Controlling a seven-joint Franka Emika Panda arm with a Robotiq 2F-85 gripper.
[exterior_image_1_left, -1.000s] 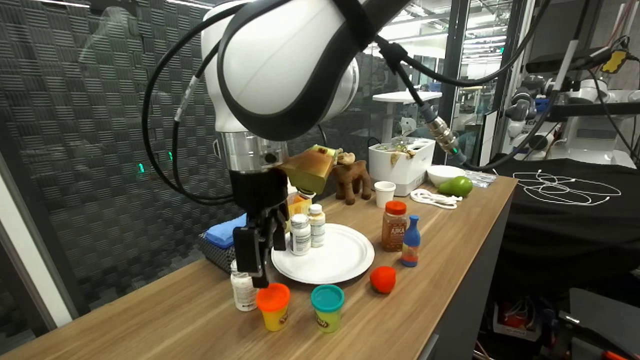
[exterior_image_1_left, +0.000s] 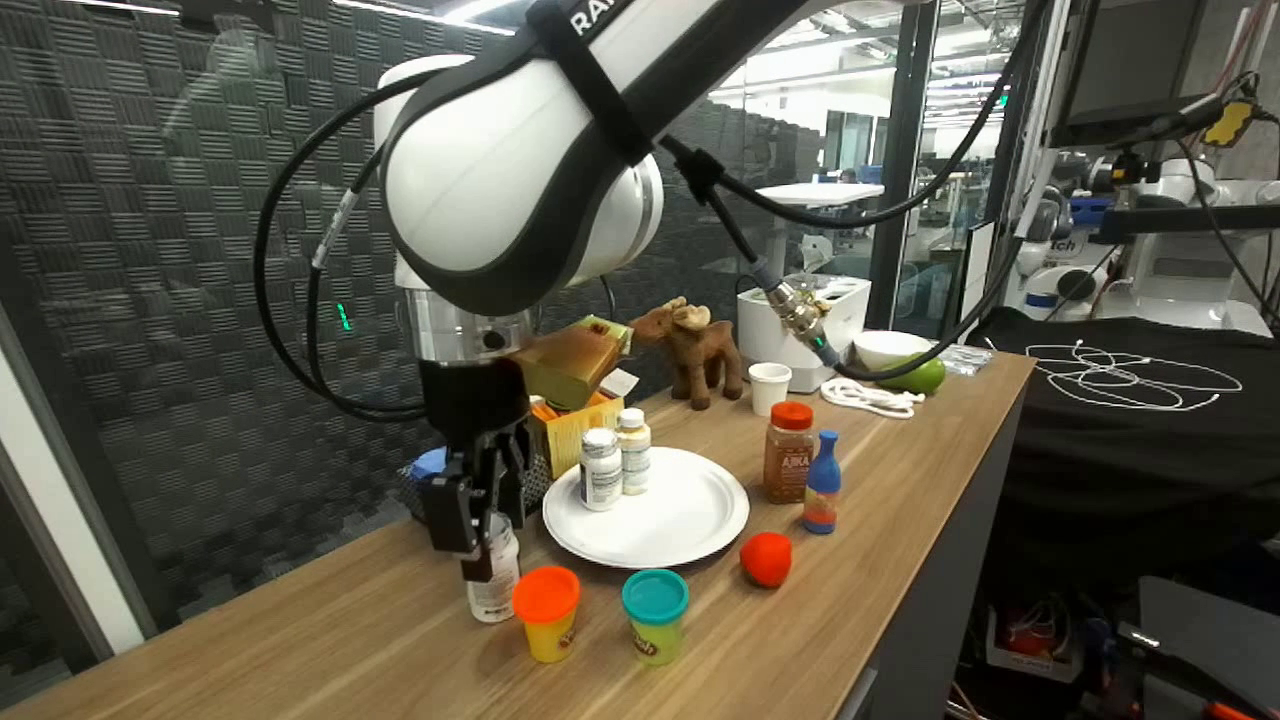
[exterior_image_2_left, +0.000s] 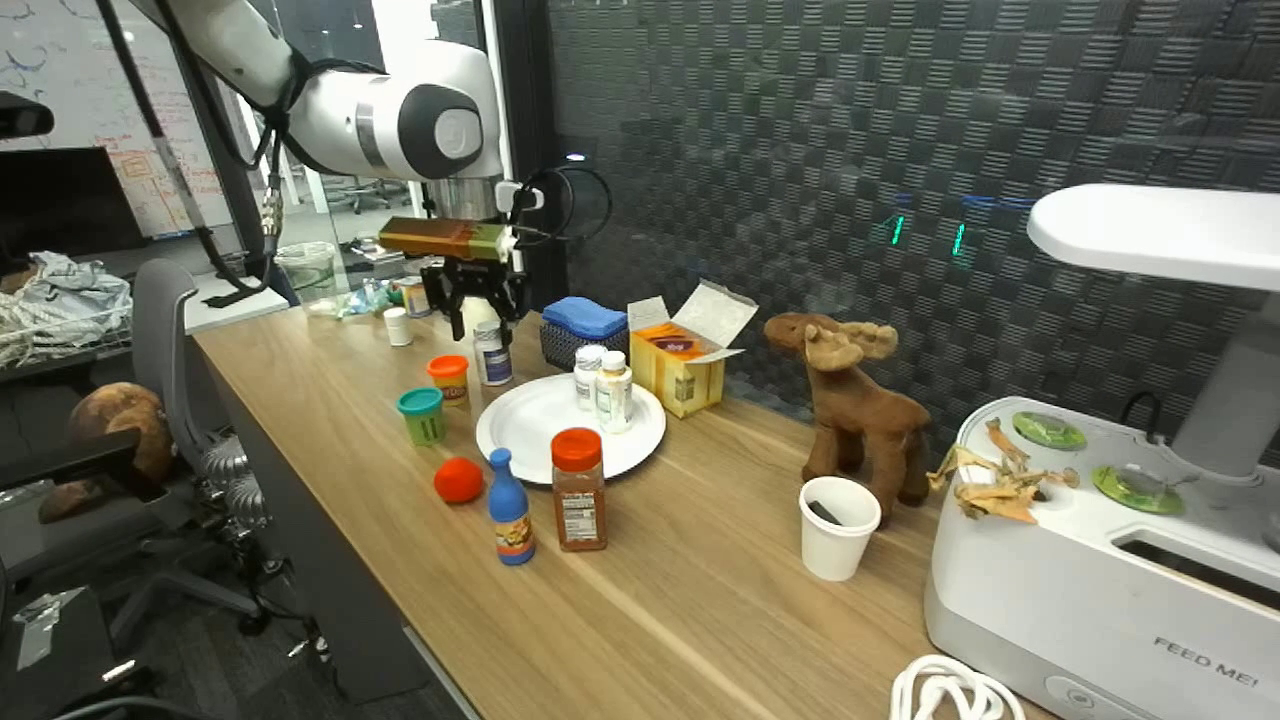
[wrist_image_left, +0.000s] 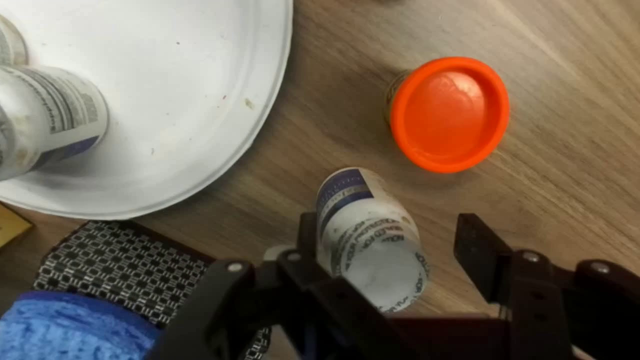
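Note:
A white pill bottle (wrist_image_left: 375, 246) stands on the table, cap up, a blue-and-white label on its side. Around its upper part is my gripper, fingers apart: the left finger is close against the bottle or touching, which I cannot tell, while a clear gap separates it from the right finger (wrist_image_left: 474, 249). In exterior view 1 the gripper hides the top of this bottle (exterior_image_1_left: 493, 590). Two similar bottles, one in front (exterior_image_1_left: 600, 470) and one behind (exterior_image_1_left: 635, 452), stand on the white plate (exterior_image_1_left: 672, 528).
Close to the bottle are an orange-lidded tub (exterior_image_1_left: 547, 612) and a dark patterned basket (wrist_image_left: 114, 264) with a blue cloth (wrist_image_left: 72, 330). Farther along stand a teal-lidded tub (exterior_image_1_left: 655, 614), a red ball-like object (exterior_image_1_left: 765, 559), a blue bottle (exterior_image_1_left: 822, 486) and a spice jar (exterior_image_1_left: 788, 454). The table's near left is bare.
My arm has shifted left in exterior view 1, from beside the bottle to over and around its top. The bottle and other table objects stand where they were.

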